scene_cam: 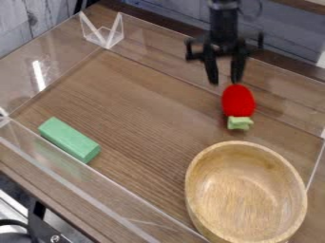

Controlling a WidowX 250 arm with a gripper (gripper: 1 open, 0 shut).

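The black gripper (219,65) is at the back right, blurred, above and behind a red object with a pale green top (237,102) that lies on the wooden table (140,123). The gripper appears apart from the red object; its fingers are open.
A wooden bowl (244,192) fills the front right. A green block (70,139) lies at the front left. A clear V-shaped plastic piece (102,28) stands at the back left. The middle of the table is clear.
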